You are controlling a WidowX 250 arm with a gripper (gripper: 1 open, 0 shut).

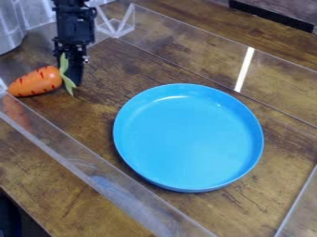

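Observation:
An orange toy carrot (33, 82) with pale green leaves (67, 81) lies at the left of the camera view. My black gripper (69, 65) is low over the leafy end of the carrot; its fingertips are partly hidden by the leaves, and whether anything is between them is unclear. A large blue plate (187, 137) lies on the wooden table to the right of the carrot.
Clear plastic walls border the table along the lower left and at the right. A pale cylindrical object (10, 20) stands at the top left. The upper middle and upper right of the wooden surface are bare.

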